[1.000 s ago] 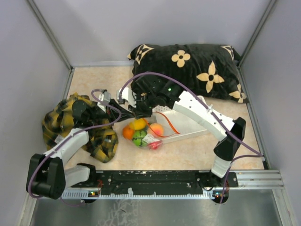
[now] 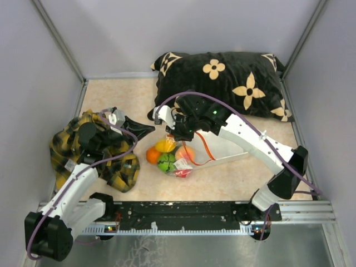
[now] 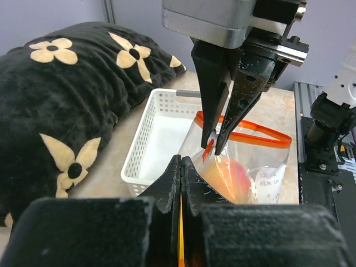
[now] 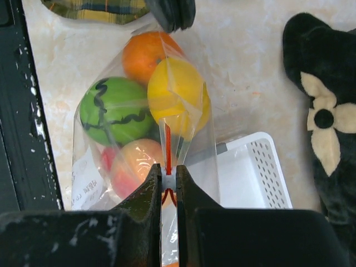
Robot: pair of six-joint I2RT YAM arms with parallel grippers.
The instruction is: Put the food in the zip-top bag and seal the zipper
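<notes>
The clear bag (image 3: 270,186) holds an orange fruit (image 4: 146,55), a yellow fruit (image 4: 175,92), a green striped fruit (image 4: 114,111) and a peach-coloured fruit (image 4: 136,161). Its orange-red zipper (image 3: 261,140) loops open on the side toward the basket, while the near end runs between the fingers of my right gripper. That gripper is shut on the zipper, with a small whitish piece (image 4: 169,181) showing between its tips. My left gripper (image 2: 153,129) is shut and empty, apart from the bag, up and left of the fruit in the top view.
Beyond the zipper lies an empty white basket (image 3: 136,150). A black flowered cushion (image 2: 222,83) fills the back of the table, and a yellow plaid cloth (image 2: 125,172) lies under the left arm. Bare tabletop (image 2: 239,181) shows at front right.
My left gripper has drawn back from beside the right one, leaving a gap. The right gripper has shifted slightly right, and the zipper and bag top have moved with it.
</notes>
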